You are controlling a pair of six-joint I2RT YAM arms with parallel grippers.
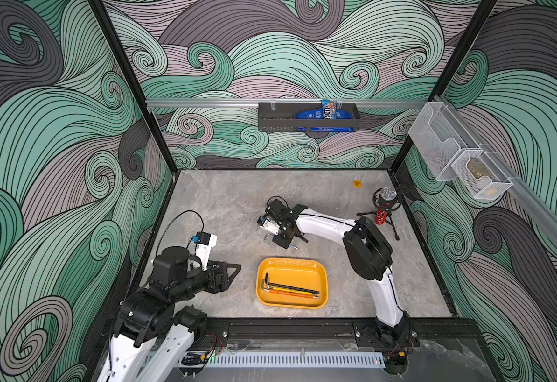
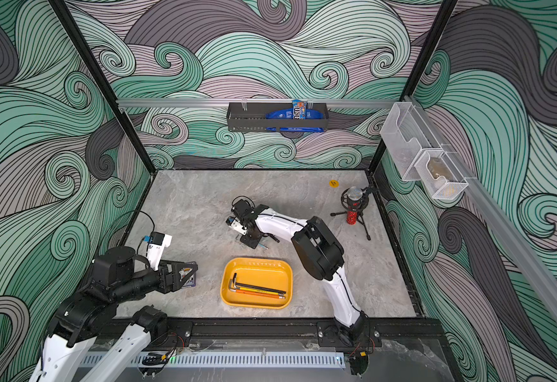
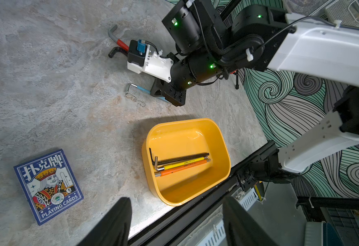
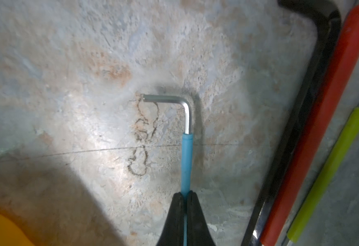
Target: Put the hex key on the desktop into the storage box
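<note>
My right gripper is shut on the blue handle of a hex key (image 4: 186,162); a thin strip of blue shows between the fingers. The key's bent silver end points away from the fingers, and I cannot tell whether it is clear of the desk. The yellow storage box (image 1: 291,262) stands in front of that gripper, with several hex keys (image 3: 183,162) inside. A black hex key (image 4: 302,106), a red one (image 4: 318,123) and a yellow-green one (image 4: 329,174) lie on the desk beside the held one. My left gripper is open and empty, left of the box.
A blue pack of playing cards (image 3: 48,186) lies on the desk below my left gripper. A microphone on a tripod (image 1: 383,207) stands at the right, and a small yellow disc (image 1: 357,184) lies near the back. The desk's back left is clear.
</note>
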